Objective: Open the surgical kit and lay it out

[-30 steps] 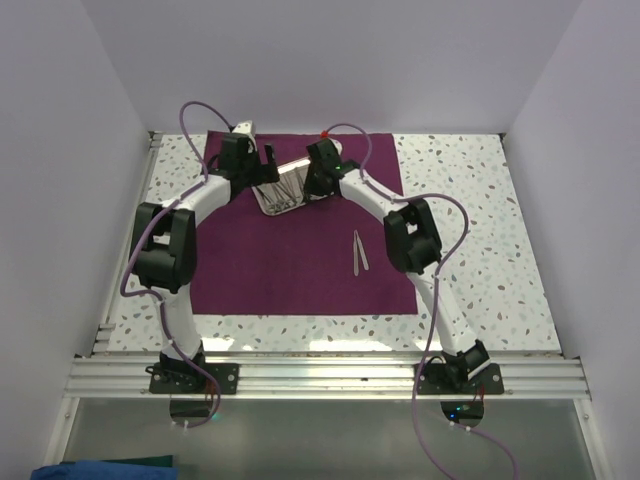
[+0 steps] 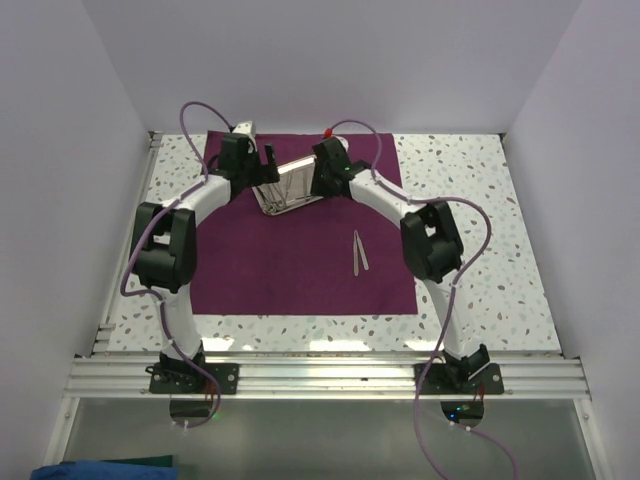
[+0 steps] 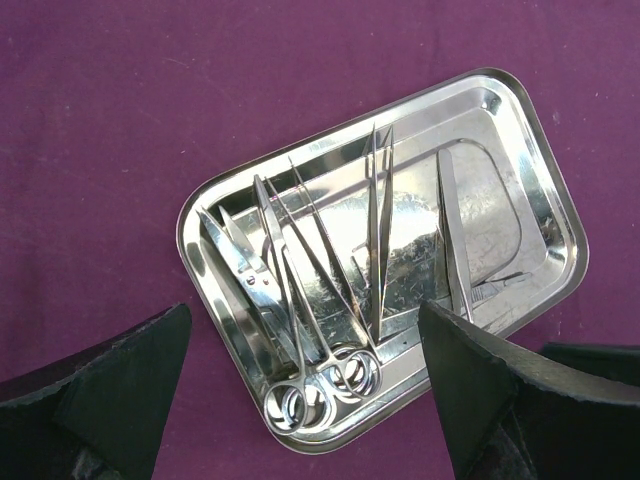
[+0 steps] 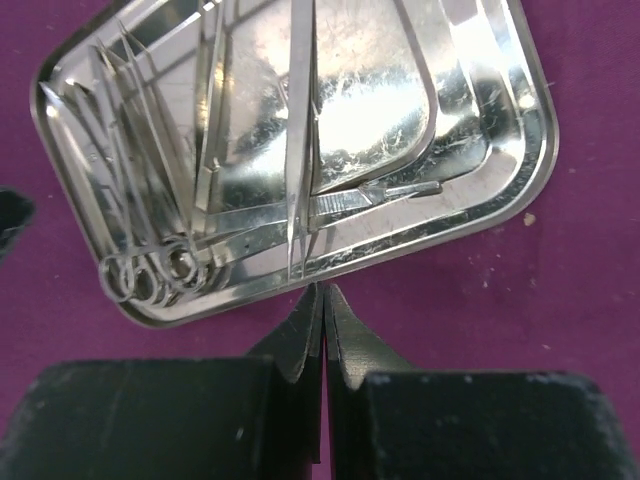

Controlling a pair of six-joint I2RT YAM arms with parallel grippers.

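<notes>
A steel tray (image 3: 520,160) on the purple cloth holds scissors (image 3: 255,285), tweezers (image 3: 387,200), a long flat instrument (image 4: 300,120) and a scalpel handle (image 4: 355,200) lying crosswise. My left gripper (image 2: 262,165) is open above the tray's left part, nothing visible between its fingers. My right gripper is shut at the tray's near rim, below the long flat instrument's tip, with nothing visible between its fingers. In the top view two slim instruments (image 2: 356,255) lie side by side on the cloth, right of centre.
The lower part of the cloth (image 2: 270,270) is largely clear. The speckled table (image 2: 490,250) is bare on the right. Walls stand at both sides and the back. A blue item (image 2: 110,470) lies beyond the front edge at lower left.
My right arm has shifted to the right in the top view, its gripper moving slightly along the tray. The left arm stays still, as do the two instruments on the cloth.
</notes>
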